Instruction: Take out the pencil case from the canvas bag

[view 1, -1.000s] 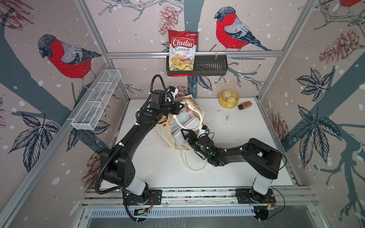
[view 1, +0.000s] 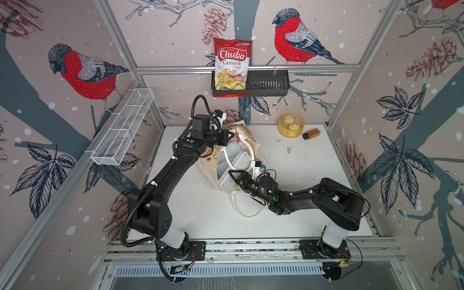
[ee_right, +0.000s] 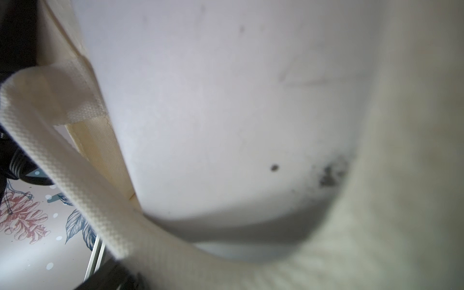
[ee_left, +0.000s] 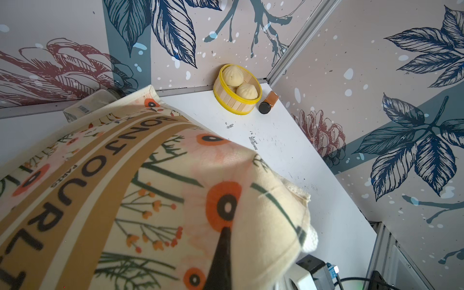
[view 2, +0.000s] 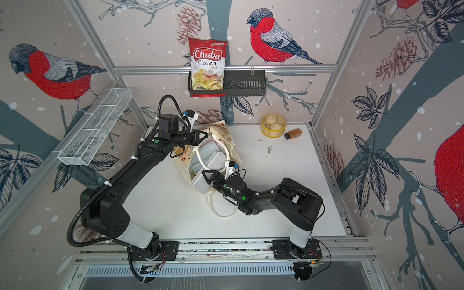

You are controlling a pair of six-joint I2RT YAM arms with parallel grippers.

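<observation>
The canvas bag (view 1: 205,171) lies open at the table's middle, cream with printed flowers, its handle (view 2: 215,207) trailing toward the front. Inside are pale grey flat cases (view 2: 206,157); I cannot tell which is the pencil case. My left gripper (view 1: 227,137) is at the bag's upper rim, shut, with printed cloth (ee_left: 159,193) filling its wrist view. My right gripper (view 1: 236,176) is at the bag's opening over a pale case (ee_right: 232,106), with a handle strap close to its camera. Its fingers are mostly hidden, and what lies between them is unclear.
A bamboo steamer with buns (view 1: 290,125) and a small brown bottle (view 1: 310,134) sit at the back right. A chips bag (view 1: 231,65) stands in a dark wall rack (view 1: 268,82); a white wire shelf (view 1: 123,125) hangs left. The table's right side is largely clear.
My right gripper and arm have shifted slightly toward the front, and the pale case at the bag's mouth has moved slightly forward. The left arm is still.
</observation>
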